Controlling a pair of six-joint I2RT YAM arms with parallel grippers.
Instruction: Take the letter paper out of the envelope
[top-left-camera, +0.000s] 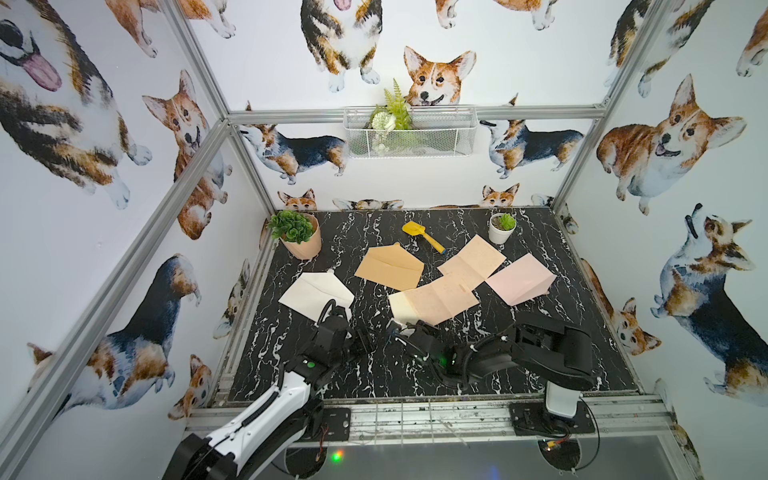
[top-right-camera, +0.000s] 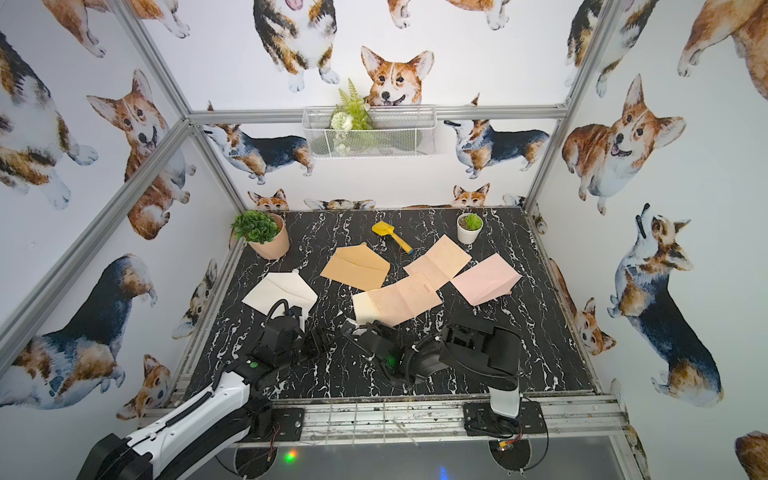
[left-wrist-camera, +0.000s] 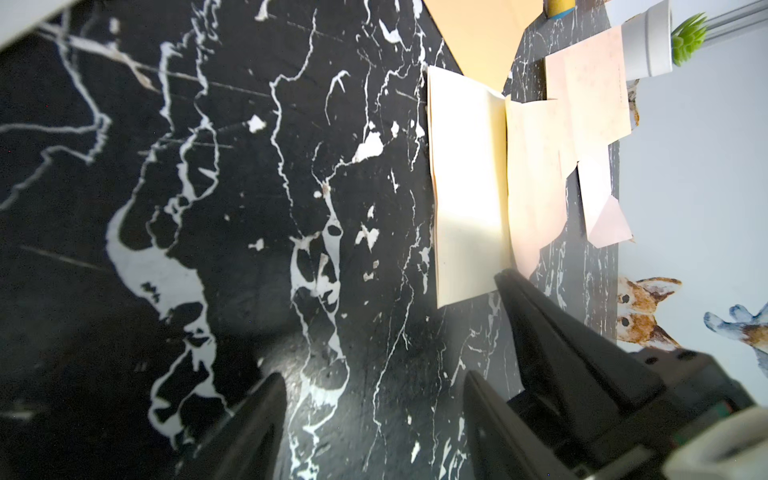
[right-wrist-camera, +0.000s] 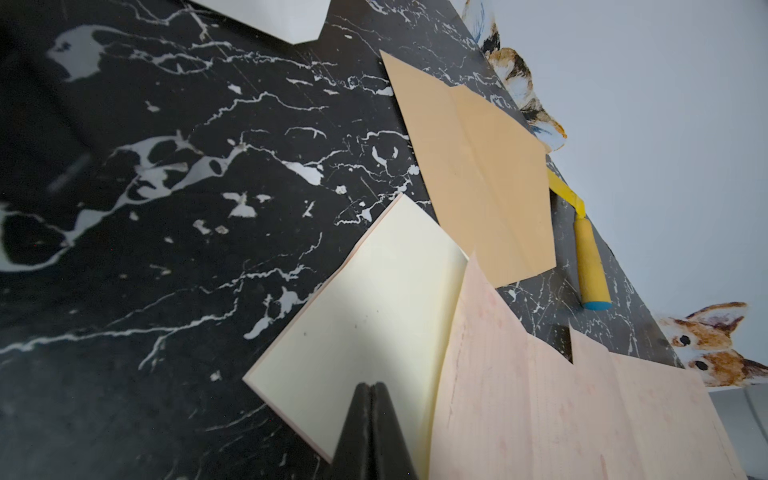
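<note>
A pale pink folded paper piece (top-left-camera: 448, 299) lies near the table's middle with a cream panel (right-wrist-camera: 360, 320) at its left end. In the right wrist view, the pink piece's open edge lies over the cream sheet; the pink part is the envelope and the cream one is the letter. My right gripper is shut, its tips over the cream panel's near edge, nothing showing between them; contact is unclear. My left gripper stands open over bare table, left of the cream panel. Other papers are a tan envelope (top-left-camera: 390, 266), a white envelope (top-left-camera: 314, 295) and a pink one (top-left-camera: 521, 279).
Another creased pink sheet (top-left-camera: 473, 261) touches the middle piece from behind. A yellow scoop (top-left-camera: 424, 237), a large potted plant (top-left-camera: 300, 240) and a small white pot (top-left-camera: 501, 233) stand farther back. Bare black tabletop (left-wrist-camera: 240, 280) lies between the white envelope and the cream panel.
</note>
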